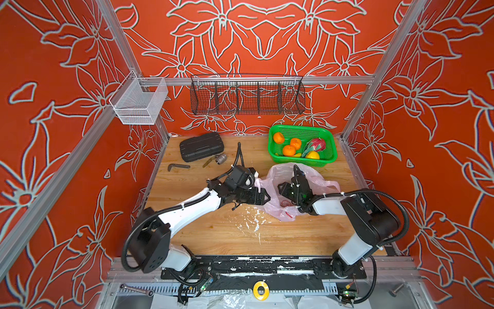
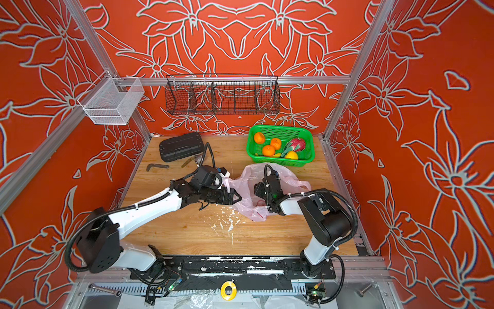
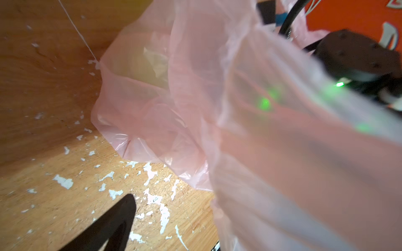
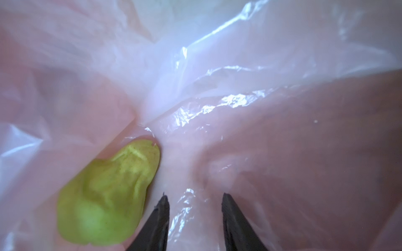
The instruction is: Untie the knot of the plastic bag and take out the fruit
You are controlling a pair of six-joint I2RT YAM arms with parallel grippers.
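The pink plastic bag (image 1: pixel 275 211) lies spread and open at the table's centre right. My left gripper (image 1: pixel 259 196) is open at its left side, with bag film filling much of the left wrist view. My right gripper is inside the bag, its fingertips apart over the film; whether they pinch any film is unclear. A yellow-green, pear-like fruit (image 4: pixel 104 200) lies in the bag, left of those fingertips.
The green basket (image 1: pixel 329 154) of fruit stands behind the bag. A black case (image 1: pixel 200 145) and small tools lie at back left. Wire baskets hang above. The front table (image 1: pixel 226 237) is clear apart from white flecks.
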